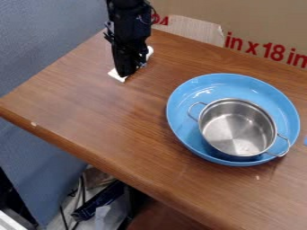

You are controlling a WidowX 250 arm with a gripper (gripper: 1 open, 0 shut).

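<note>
The black gripper (pixel 127 63) is at the back left of the wooden table, pointing down over a small white tube, which is partly hidden behind it. I cannot tell whether its fingers are open or shut. A steel pot (pixel 238 128) with two wire handles stands on a blue plate (pixel 192 94) on the right side of the table.
A cardboard box (pixel 240 22) with red print stands along the back. The left and front of the table (pixel 108 135) are clear. Its left edge drops to a floor with cables and other clutter.
</note>
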